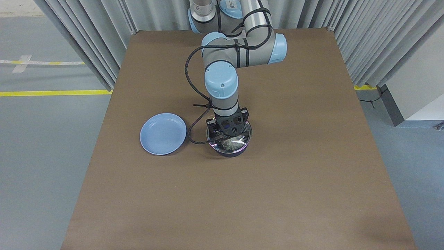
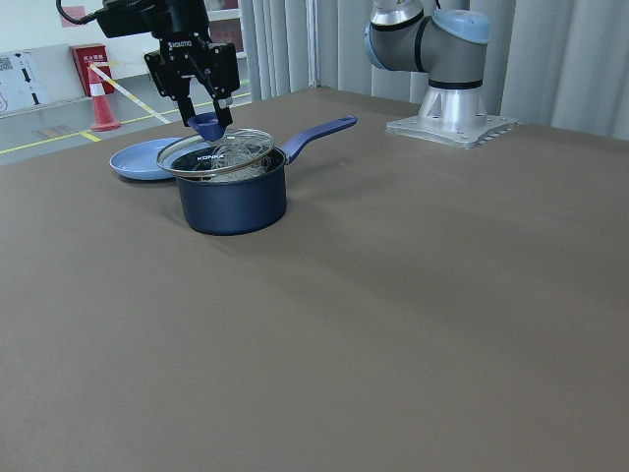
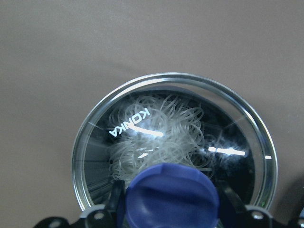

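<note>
My gripper (image 2: 207,110) is shut on the blue knob (image 3: 172,199) of a glass pot lid (image 2: 177,159), seen close in the wrist view. The lid sits over a dark blue saucepan (image 2: 232,206) with a long handle (image 2: 324,132); in the left view it looks slightly raised or tilted at the near side. Pale stringy contents, like noodles, show through the glass. In the front view the gripper (image 1: 228,129) covers much of the pot.
A light blue plate (image 1: 162,133) lies beside the pot on the brown table (image 1: 291,175). The table is clear in front and to the right of the pot.
</note>
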